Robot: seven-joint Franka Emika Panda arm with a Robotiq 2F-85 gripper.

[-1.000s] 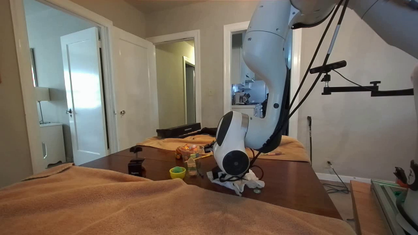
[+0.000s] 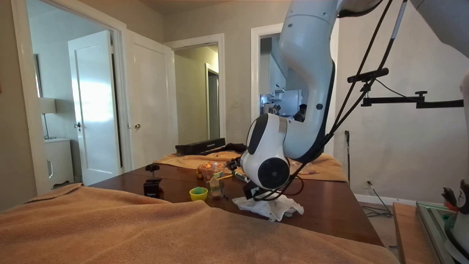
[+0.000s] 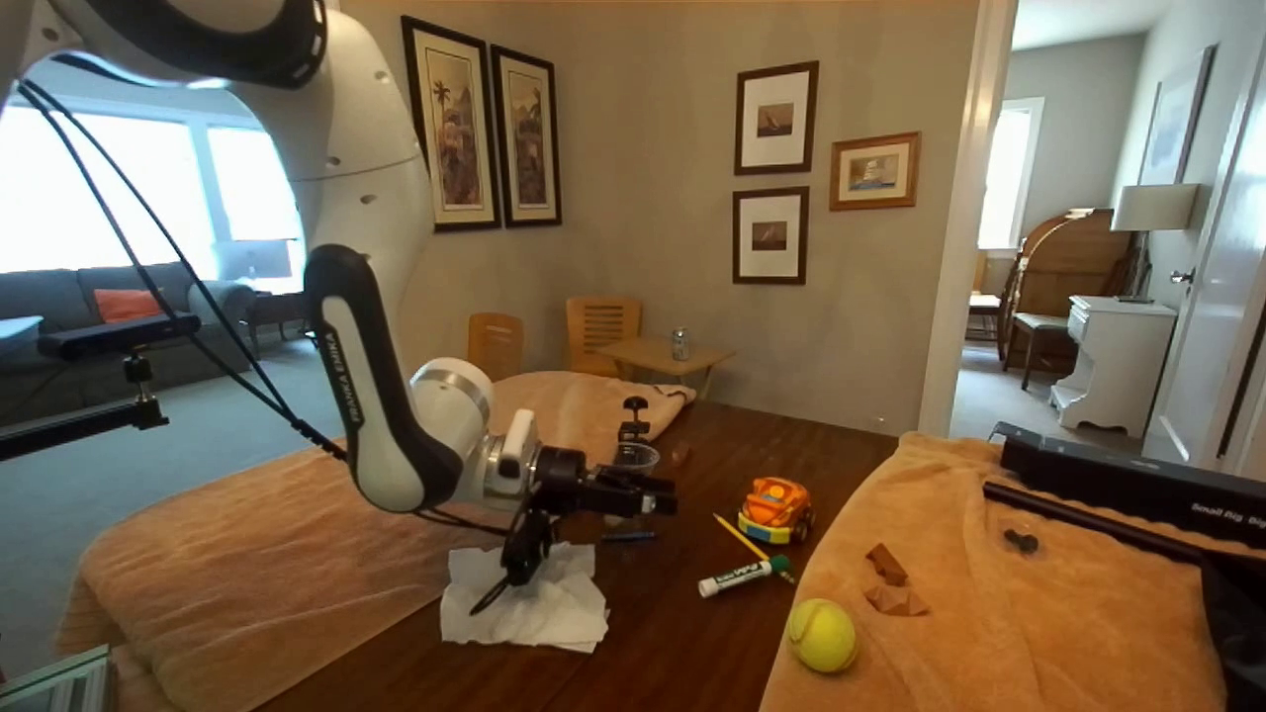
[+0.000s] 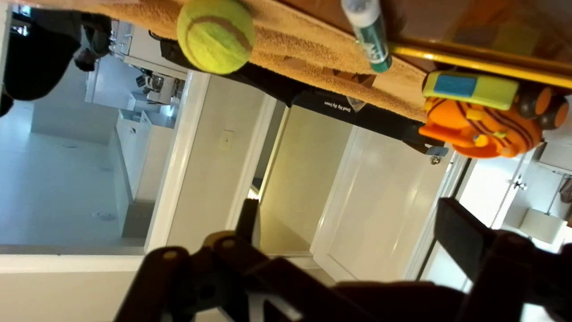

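With its fingers spread and nothing between them, my gripper points level across the table, as the wrist view shows. Exterior view 2 has the same gripper (image 3: pixel 667 493) above the dark tabletop. A crumpled white cloth or paper (image 3: pixel 528 607) lies flat-ish on the table below the wrist. In exterior view 1 the white sheet (image 2: pixel 274 206) sits partly hidden under the arm. Beyond the fingers are an orange toy car (image 3: pixel 777 508), a green-and-white marker (image 3: pixel 738 578) and a yellow pencil (image 3: pixel 741 538).
A tennis ball (image 3: pixel 822 635) rests on the orange towel (image 3: pixel 1021 641) at the table's edge. A yellow cup (image 2: pixel 198 194) with something green inside stands near a small bottle (image 2: pixel 215 187). A black clamp (image 2: pixel 152 182) is at the left. Bare tabletop (image 2: pixel 338 220) shows at the right.
In exterior view 1 the arm has shifted right and its wrist has risen. The white sheet has moved slightly right and spread, partly covering a small round object that was in plain sight.
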